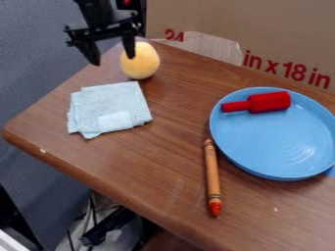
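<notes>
My black gripper (109, 51) hangs at the top left with its fingers apart, just left of and slightly above a round pale-yellow object (141, 63) on the wooden table. Nothing shows between the fingers. A folded light-blue cloth (105, 108) lies below them on the table. A blue plate (268, 149) on the right holds a red cylindrical object with a narrow handle (268, 101). An orange crayon (213, 178) with a red tip lies left of the plate.
A cardboard box (256, 34) with red printing stands along the back. The table (131, 176) is clear in the front left and middle; its left edge drops to a grey area with cables.
</notes>
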